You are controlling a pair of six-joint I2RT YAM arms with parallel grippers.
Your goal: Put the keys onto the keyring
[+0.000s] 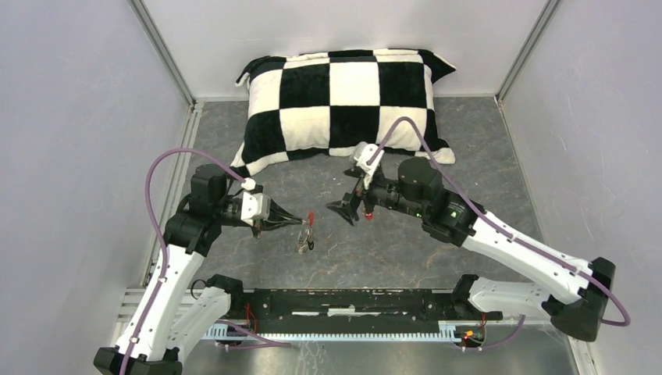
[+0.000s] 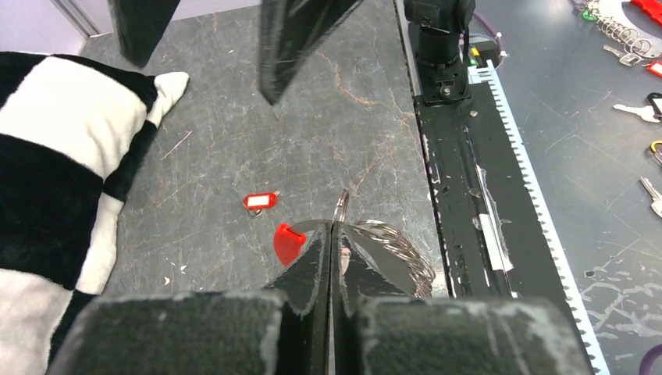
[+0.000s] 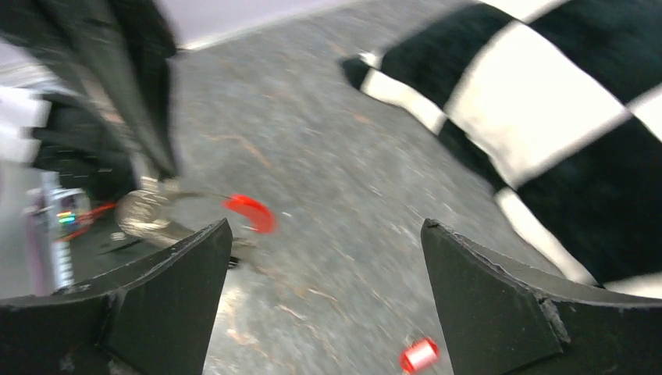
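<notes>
My left gripper [image 1: 303,221] is shut at its tips on the keyring [image 2: 406,258], a hanging bunch of metal rings with a red tag [image 2: 289,244] on it and a dark piece among them in the top view. My right gripper [image 1: 347,207] stands open to the right of it, apart from the bunch; in the right wrist view nothing is between its fingers. A loose red tag with a small ring [image 2: 259,200] lies on the table beyond, below the right arm.
A checkered cushion [image 1: 351,105] lies along the back wall. The black rail [image 1: 390,305] runs along the front edge. More keys and tags lie beyond it in the left wrist view [image 2: 652,113]. The grey table is mostly clear.
</notes>
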